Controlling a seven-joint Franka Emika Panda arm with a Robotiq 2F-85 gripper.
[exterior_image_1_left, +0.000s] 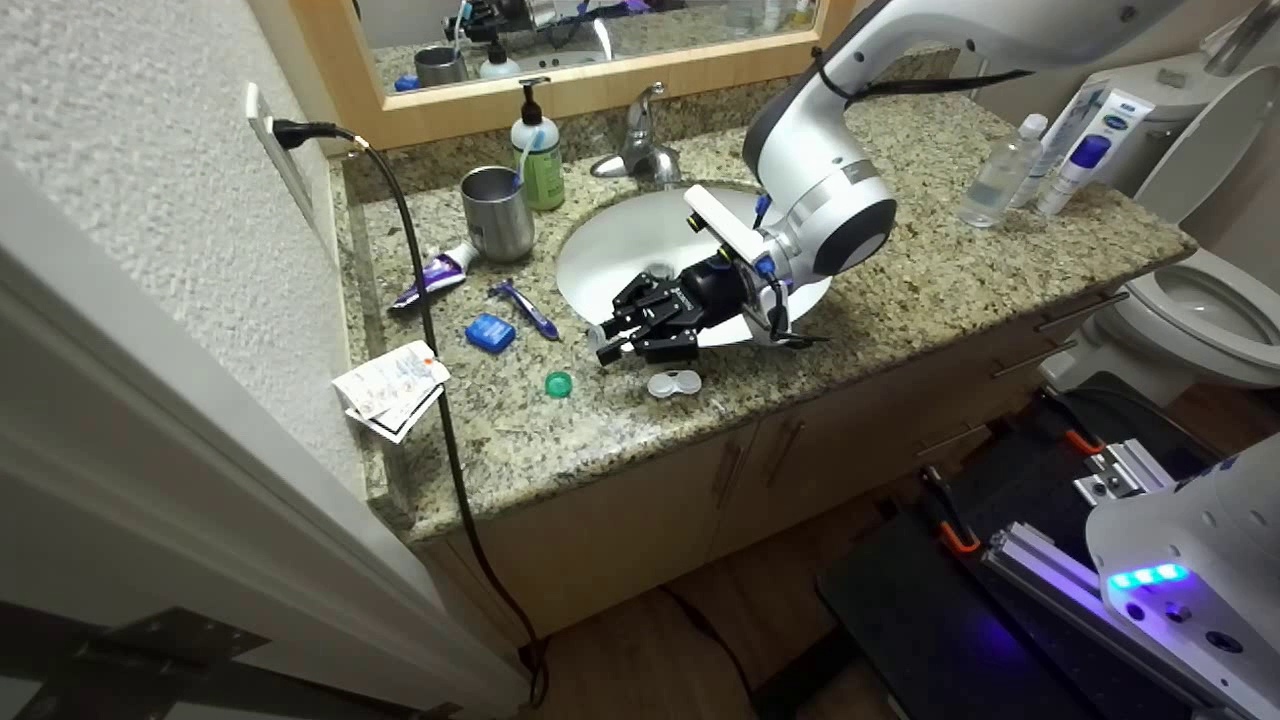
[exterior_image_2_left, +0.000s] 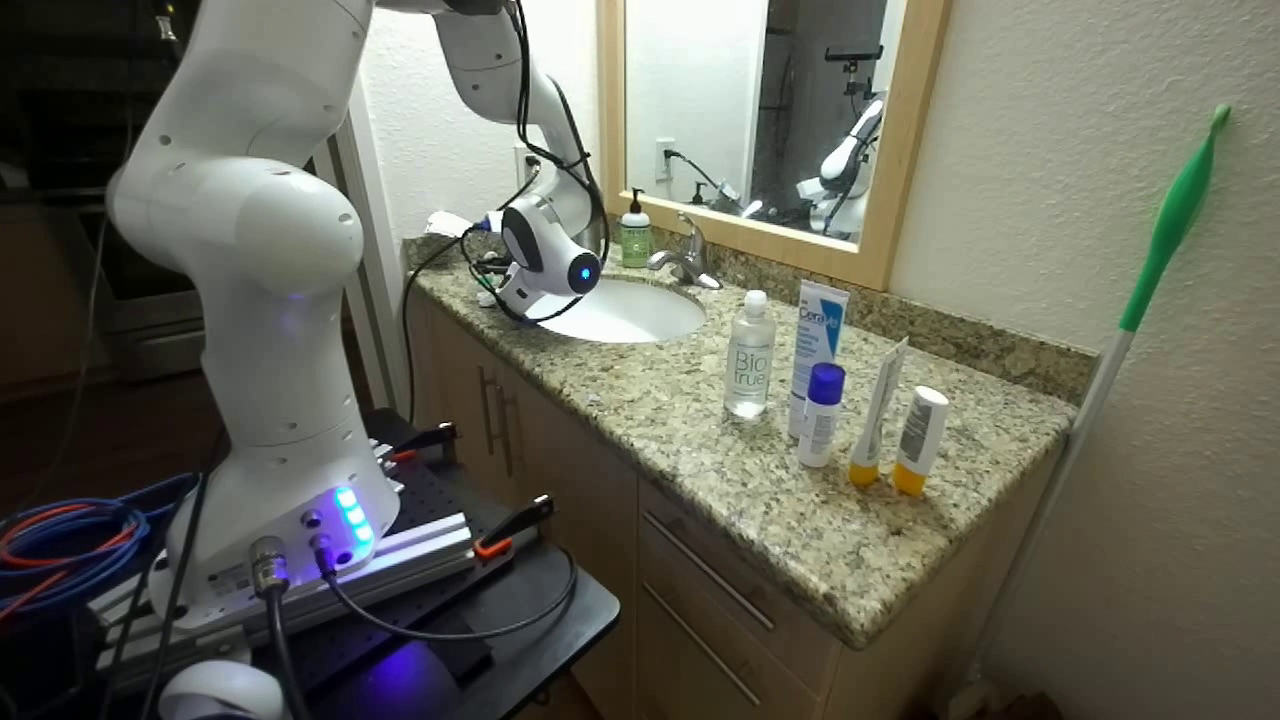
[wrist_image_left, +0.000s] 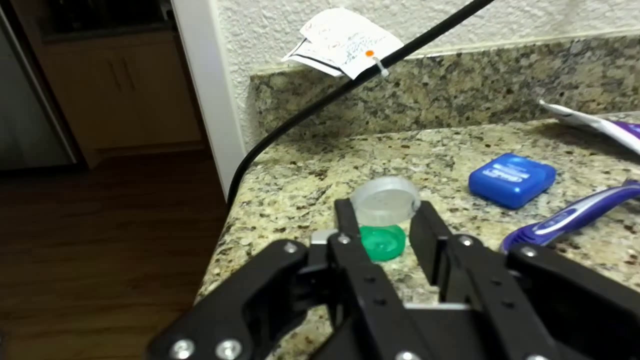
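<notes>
A small translucent round cap is pinched between the fingertips of my gripper, which is shut on it. In exterior view 1 the gripper hangs over the front left rim of the sink. A green cap lies on the counter; in the wrist view this green cap shows just below the held one, between the fingers. On the counter close to the gripper rests a white contact lens case with two round wells.
Left of the sink lie a blue floss box, a purple razor and a toothpaste tube. A metal cup and soap bottle stand behind. A black cable crosses the counter's left end.
</notes>
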